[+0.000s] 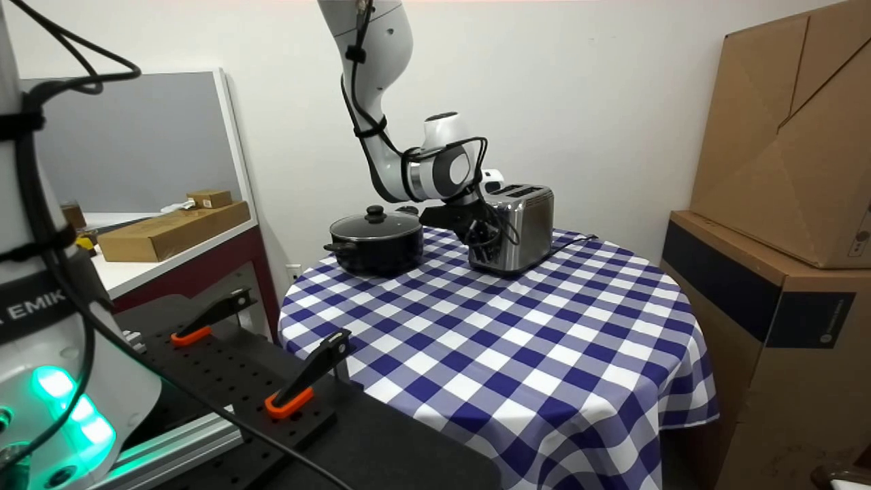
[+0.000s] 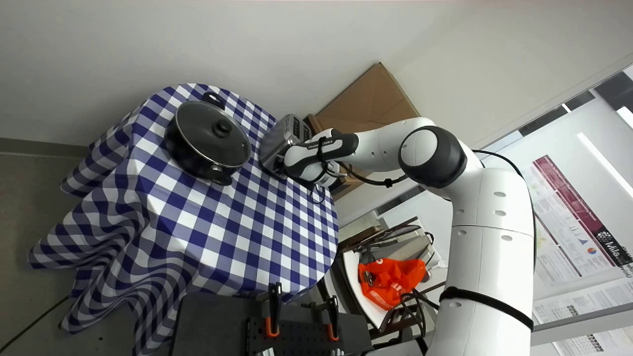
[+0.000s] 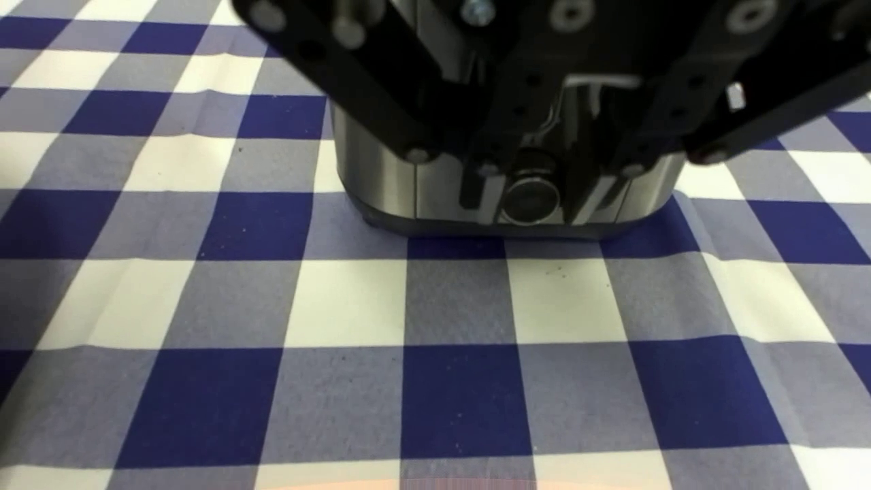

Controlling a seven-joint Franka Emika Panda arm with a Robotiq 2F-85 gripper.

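A silver toaster [image 1: 535, 229] stands upright on the blue-and-white checked tablecloth. My gripper is at the toaster's narrow end, low down, and covers much of that face. In the wrist view a round dark knob [image 3: 531, 200] shows between the fingers, which are shut on it. The toaster's top with its slots is visible in exterior view 1. From exterior view 2 the arm hides the fingers, while part of the toaster [image 2: 276, 142] stays in sight.
A black pot [image 1: 377, 249] with a glass lid stands left of the toaster, close to the arm. The toaster's cord [image 1: 576, 241] runs out behind it. The tablecloth [image 1: 506, 351] in front is bare. Cardboard boxes [image 1: 767, 327] stand beyond the table's right side.
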